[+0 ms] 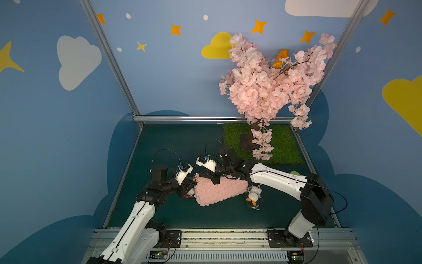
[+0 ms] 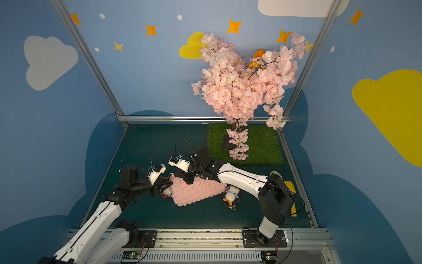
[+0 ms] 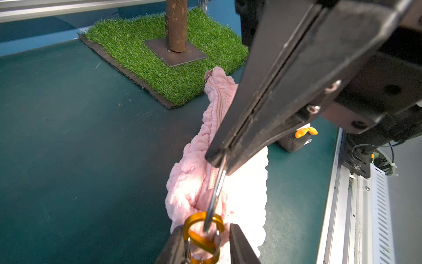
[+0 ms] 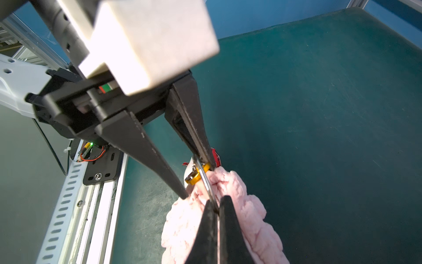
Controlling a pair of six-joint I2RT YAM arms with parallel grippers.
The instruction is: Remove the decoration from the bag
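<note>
The pink quilted bag [image 1: 219, 191] lies on the green mat. At its left end a gold carabiner [image 3: 197, 220] hooks on a silver metal ring [image 3: 214, 198]. My right gripper is shut on that ring at its tips, above the zipper. My left gripper has its fingers part open either side of the gold carabiner, low at the bag's end. A small white and red item [image 2: 167, 191] shows beside that end, mostly hidden by my left gripper.
A penguin plush [image 1: 253, 197] sits right of the bag. Behind are a grass patch [image 1: 285, 145] and a blossom tree [image 1: 259, 88]. The back left of the mat [image 1: 167, 140] is clear.
</note>
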